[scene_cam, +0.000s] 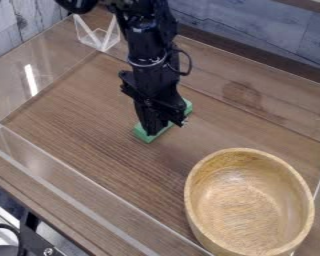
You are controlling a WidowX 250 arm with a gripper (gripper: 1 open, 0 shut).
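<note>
The black robot arm reaches down from the top centre to the middle of the table, its gripper [155,115] low over a green object [144,131]. The green object shows on both sides of the gripper, which hides its middle. Whether the fingers are closed on it is unclear.
A large round tan bowl [248,200] fills the lower right. A white wire-like item [96,30] stands at the back left, and another white item is at the left edge. The wooden table [83,150] is bare at the front left and at the back right.
</note>
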